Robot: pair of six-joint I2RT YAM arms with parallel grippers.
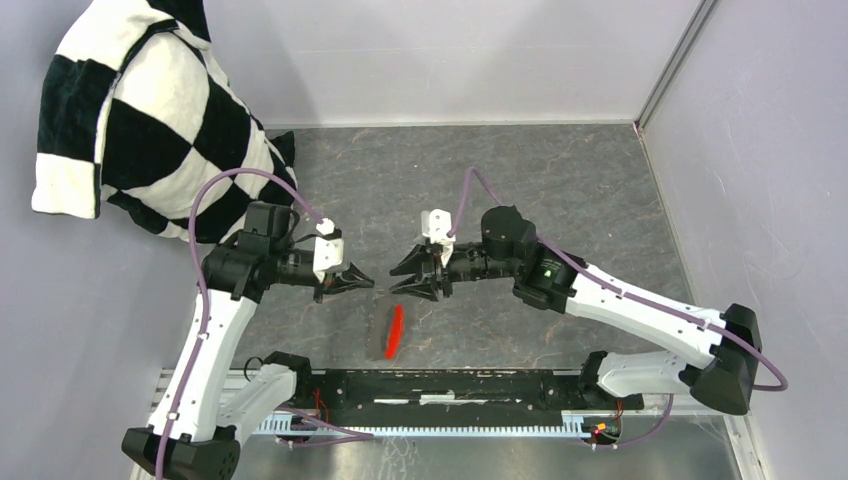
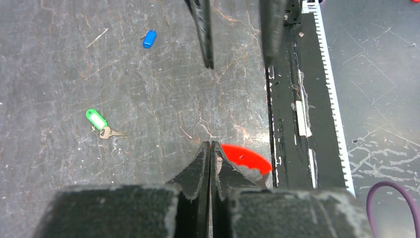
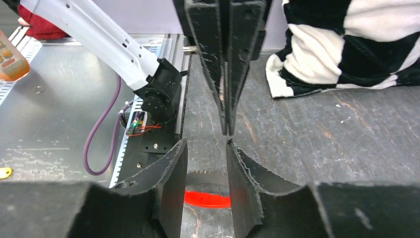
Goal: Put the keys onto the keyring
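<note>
A red-handled metal plate, blurred, shows below the fingertips in the top view. It is clear of both grippers; its rings and any keys on them are too smeared to make out. My left gripper is shut, its tips together and nothing between them. Facing it, my right gripper is open and empty, fingers well apart. In the left wrist view a green tag [image 2: 96,119] lies on the floor with a silver key [image 2: 111,133] beside it. Farther up lies a blue tag [image 2: 149,38].
A checkered pillow [image 1: 170,120] fills the back left corner. Along the front runs a black rail [image 1: 445,385]. An orange bottle [image 3: 12,59] stands beyond that rail in the right wrist view. Grey floor [image 1: 590,200] at the back right is bare.
</note>
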